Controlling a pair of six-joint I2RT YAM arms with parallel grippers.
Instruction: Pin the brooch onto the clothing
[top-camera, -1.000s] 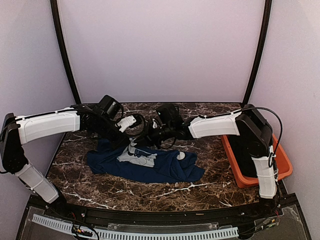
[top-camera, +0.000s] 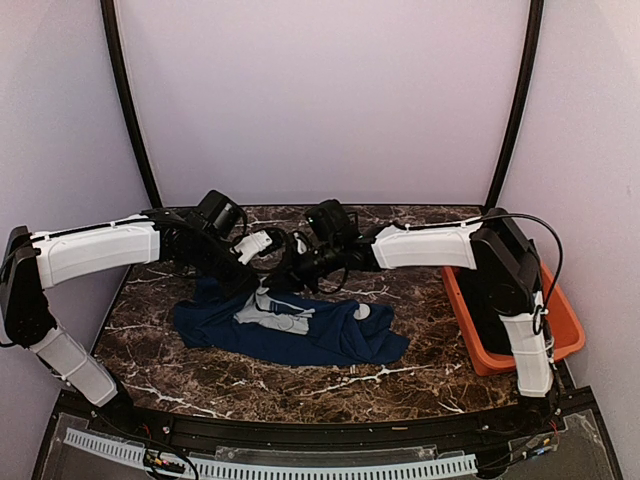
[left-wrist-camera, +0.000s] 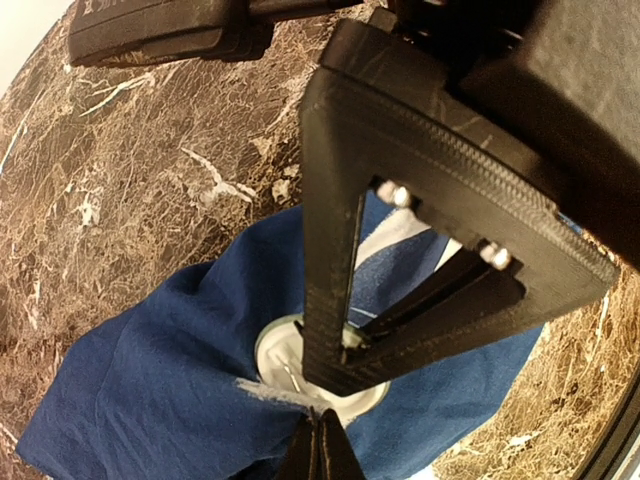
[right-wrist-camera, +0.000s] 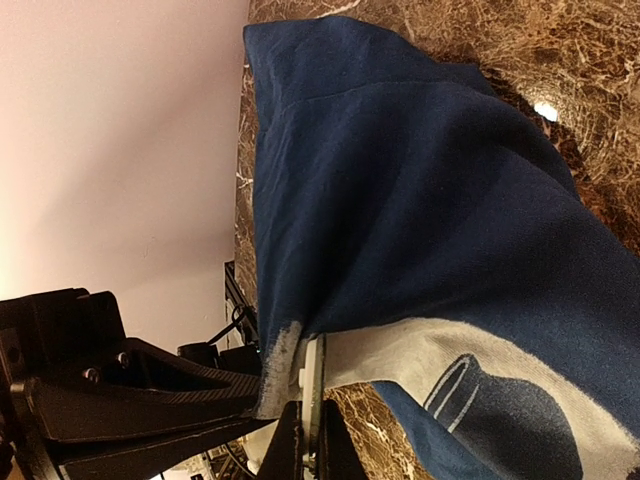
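Note:
Navy clothing (top-camera: 290, 345) with a pale printed patch lies rumpled on the table, and part of it is lifted between both grippers. My left gripper is shut on a pinched fold at the pale patch (left-wrist-camera: 275, 393). The round, pale brooch (left-wrist-camera: 275, 352) shows its back, with a thin metal pin, just beyond that fold. Seen edge-on in the right wrist view, the brooch (right-wrist-camera: 314, 375) stands upright against the fabric, its rim in my shut right gripper. Whether the pin passes through the cloth cannot be told.
An orange bin (top-camera: 565, 330) stands at the right. A white round piece (top-camera: 362, 312) lies by the clothing's right part. The two arms meet closely over the cloth, their grippers nearly touching. Marble tabletop (top-camera: 280, 390) is bare in front.
The right arm has shifted slightly left in the top view, close by the left gripper. The left arm and the spread clothing look unmoved.

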